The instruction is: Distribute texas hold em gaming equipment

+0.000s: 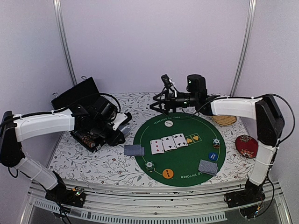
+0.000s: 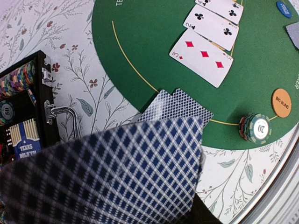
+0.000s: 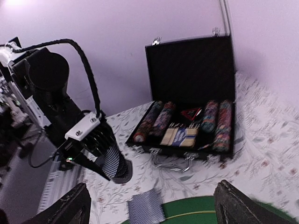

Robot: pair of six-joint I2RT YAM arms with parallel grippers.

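Observation:
My left gripper is shut on a blue-backed deck of cards, held left of the green poker mat. My right gripper is open, raised over the mat's back edge. Three face-up cards lie mid-mat. Face-down cards lie at the mat's left, more at front right. Chip stacks stand on the mat, with an orange big blind button, a blue button and a white button.
An open black chip case stands at the left behind the left arm. A red round object and a wooden piece lie at the right. The back of the table is mostly clear.

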